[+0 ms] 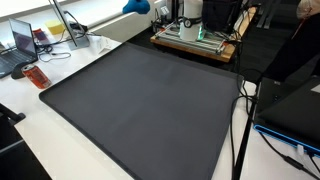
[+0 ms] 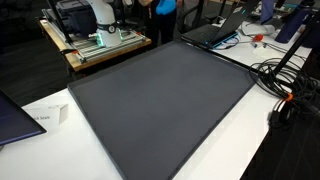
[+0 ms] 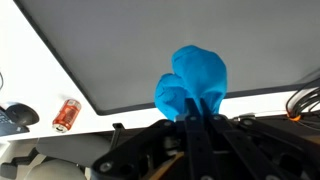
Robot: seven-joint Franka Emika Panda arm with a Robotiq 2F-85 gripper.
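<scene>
A bright blue cloth [image 3: 193,80] hangs from my gripper in the wrist view, bunched between the shut fingertips. Exterior view 1 shows the cloth [image 1: 140,6] at the top edge, above the far side of the dark mat [image 1: 150,105]. Only part of it shows there, and the gripper is out of that frame. In exterior view 2 the cloth [image 2: 172,6] is also cut off by the top edge, above the mat's far side.
A red can [image 1: 36,77] stands left of the mat near a laptop [image 1: 28,40]. Dark cables [image 2: 285,85] lie on the right in exterior view 2. A wooden shelf [image 1: 215,46] with items is behind. The mat is bare.
</scene>
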